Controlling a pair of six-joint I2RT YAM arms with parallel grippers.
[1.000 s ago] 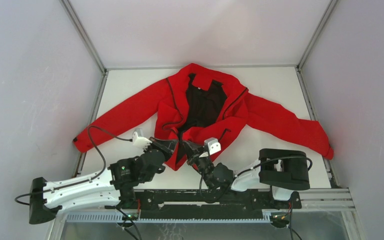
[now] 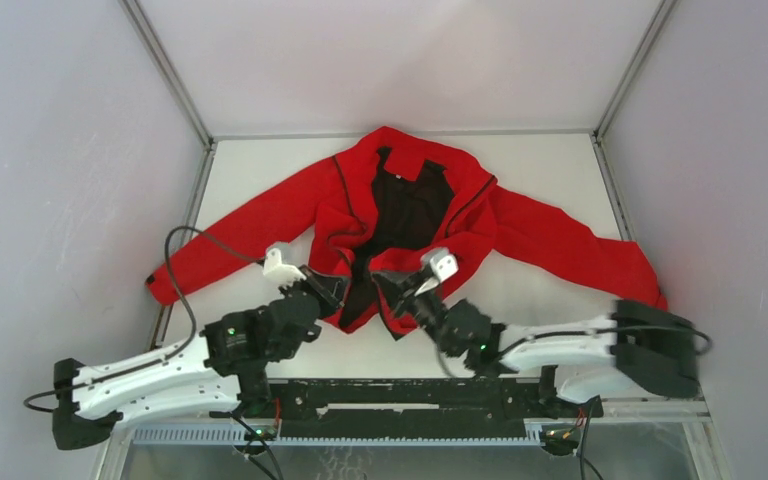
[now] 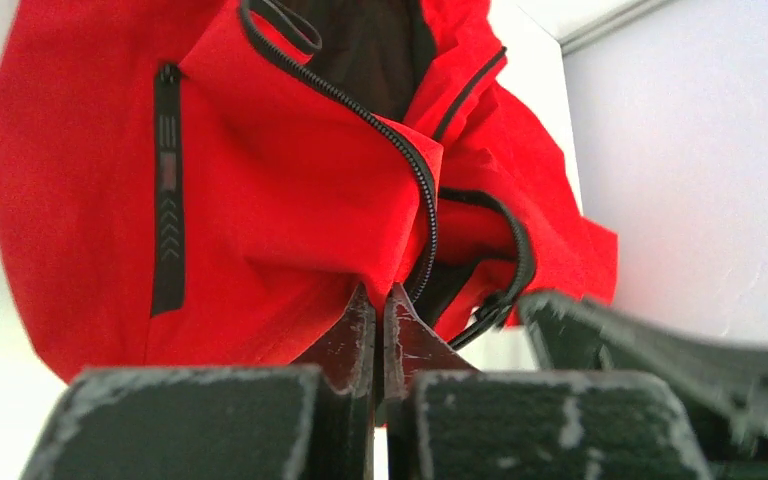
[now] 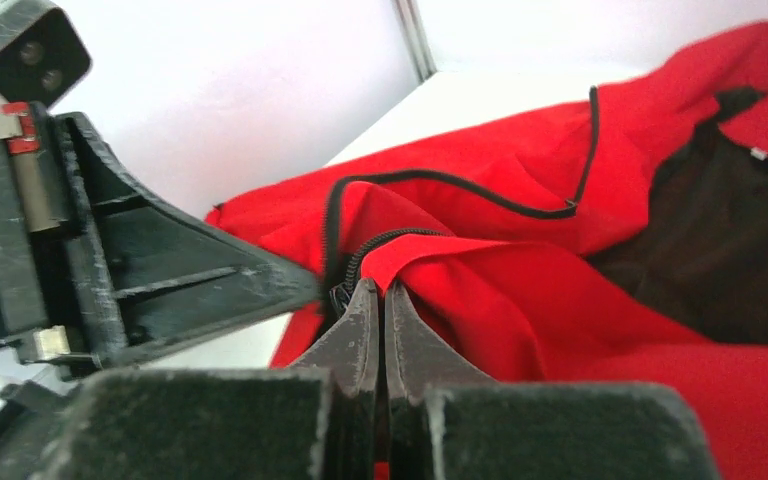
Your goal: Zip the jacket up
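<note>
The red jacket (image 2: pixel 570 240) lies spread open, its black lining (image 2: pixel 407 210) showing between the front halves. At the hem of the left front, my left gripper is shut, with red cloth gathered into its fingertips beside the toothed zipper edge (image 3: pixel 400 140). My right gripper is also shut, on the right front, where raised red cloth runs into its tips near the zipper teeth (image 4: pixel 390 237). In the left wrist view a dark piece (image 3: pixel 492 306) sits low on the right zipper edge; I cannot tell whether it is the slider. The two grippers are close together but apart.
Both sleeves stretch outward on the white table (image 2: pixel 540 170). Upright walls (image 2: pixel 730 180) close in the sides and back. Bare table lies to either side of the collar and below the right sleeve.
My right gripper has moved to the right and slightly up, with its arm swinging right. The right front's lower edge has shifted along with it, widening the gap. The left gripper has barely moved.
</note>
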